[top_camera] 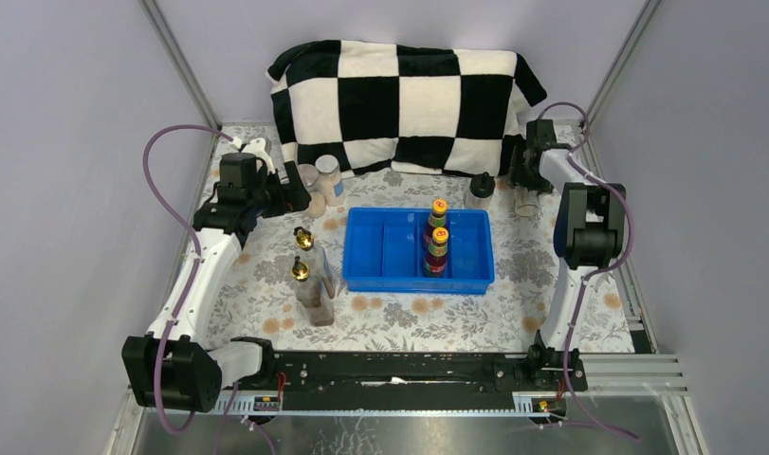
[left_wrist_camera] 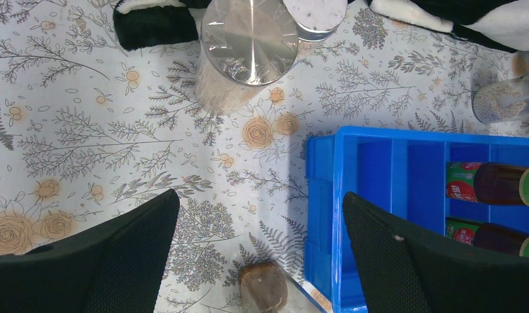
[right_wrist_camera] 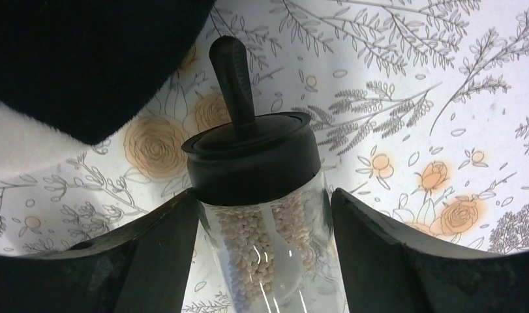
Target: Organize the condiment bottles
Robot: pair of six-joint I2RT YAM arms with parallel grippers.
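Observation:
The blue divided box sits mid-table with two dark sauce bottles with yellow caps in it. My right gripper has its fingers on either side of a clear jar with a black lid, pale grains and a spoon; the frames do not settle whether both fingers press on it. Left of that jar stands another black-lidded jar. My left gripper is open, nothing between its fingers. Ahead of it are a silver-lidded jar and a white-lidded jar. Two gold-topped glass bottles stand left of the box.
A black-and-white checkered cloth covers the back edge, close behind the jars. Bare patterned table lies right of the box, and a narrow strip runs along its front.

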